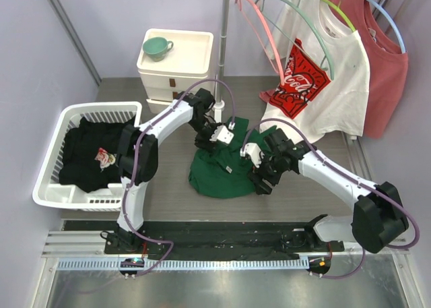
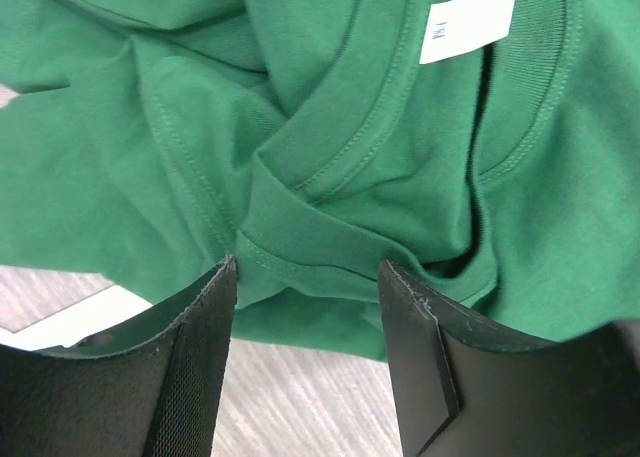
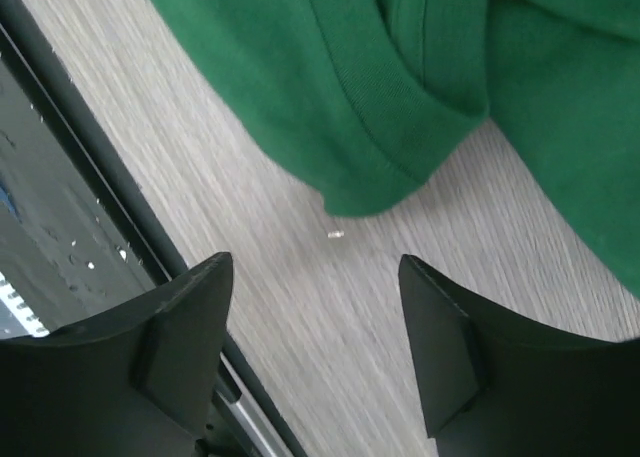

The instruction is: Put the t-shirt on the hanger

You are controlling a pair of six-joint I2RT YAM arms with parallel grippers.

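Observation:
A crumpled green t-shirt (image 1: 222,176) lies in the middle of the grey floor. My left gripper (image 1: 210,141) is over its upper left; in the left wrist view its open fingers frame a folded green edge (image 2: 330,237), with a white label (image 2: 468,17) above. My right gripper (image 1: 261,180) is low at the shirt's right, open, with bare floor and a green corner (image 3: 375,177) just beyond its fingertips. An empty pink hanger (image 1: 267,35) and a green one (image 1: 316,35) hang on the rail.
A white basket (image 1: 47,166) of dark clothing stands left. A cream drawer unit (image 1: 192,52) with a cup (image 1: 155,47) is at the back. A white shirt (image 1: 343,99) and a pink shirt (image 1: 387,99) hang at right.

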